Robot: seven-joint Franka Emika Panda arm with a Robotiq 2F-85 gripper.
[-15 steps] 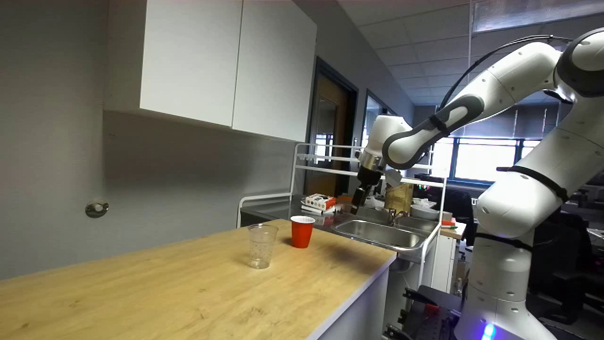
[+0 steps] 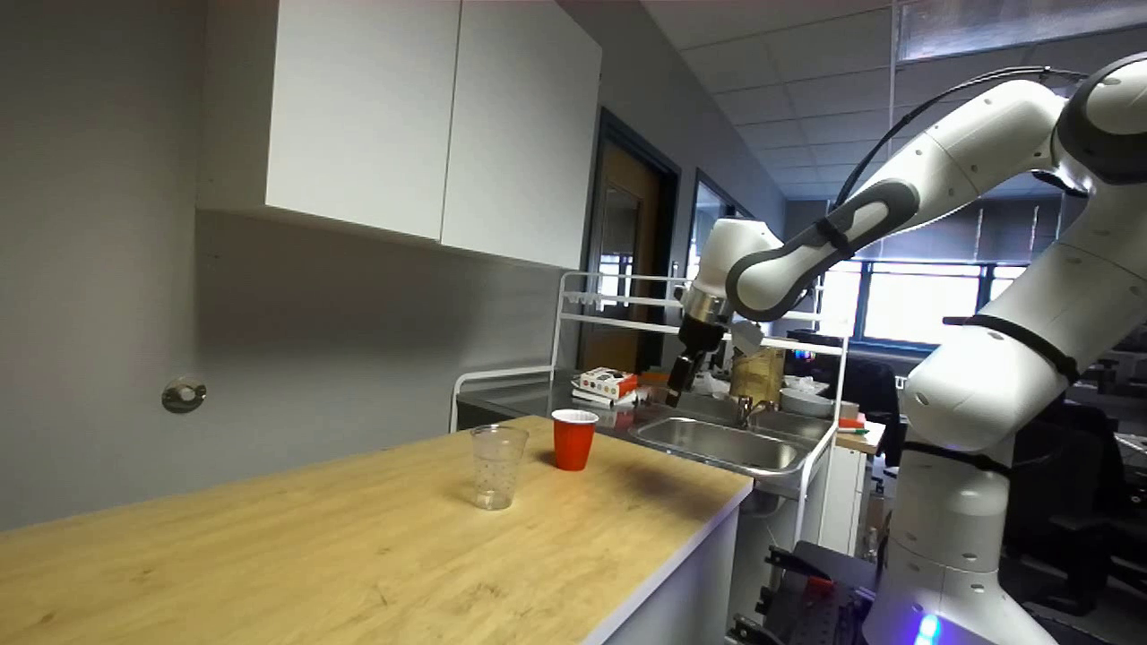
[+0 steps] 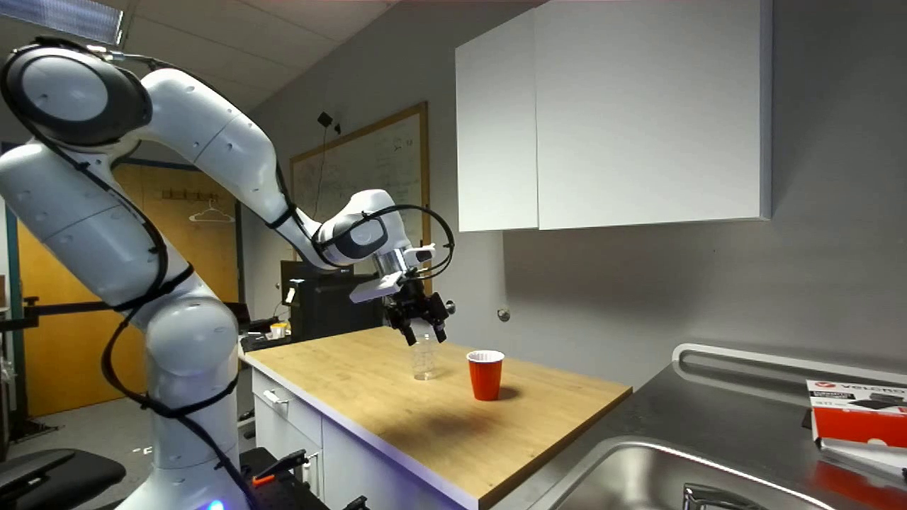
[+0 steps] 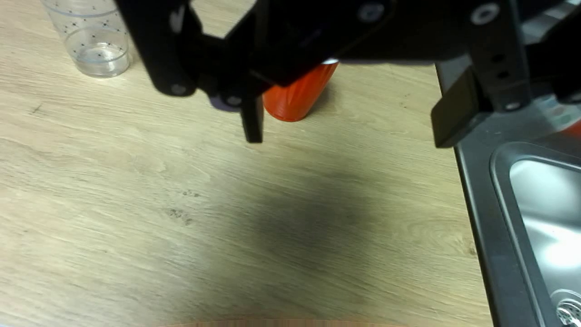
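On the wooden counter (image 2: 323, 537) stand two upright cups. One is a red cup (image 2: 574, 442) with a white inside; a clear plastic cup (image 2: 495, 473) is beside it, a little apart. My gripper (image 3: 426, 337) hangs in the air above the counter, touching neither cup. In the wrist view its fingertips are wide apart, with bare counter below and between them, so the gripper is open and empty. Part of the red cup (image 4: 294, 101) is hidden behind the gripper there, while the clear cup (image 4: 100, 43) shows at the upper left.
A metal sink (image 2: 726, 439) adjoins the counter's end, with a red and white box (image 3: 859, 416) on its dark top. White cupboards (image 2: 430, 118) hang on the wall above. Much of the counter away from the cups is clear.
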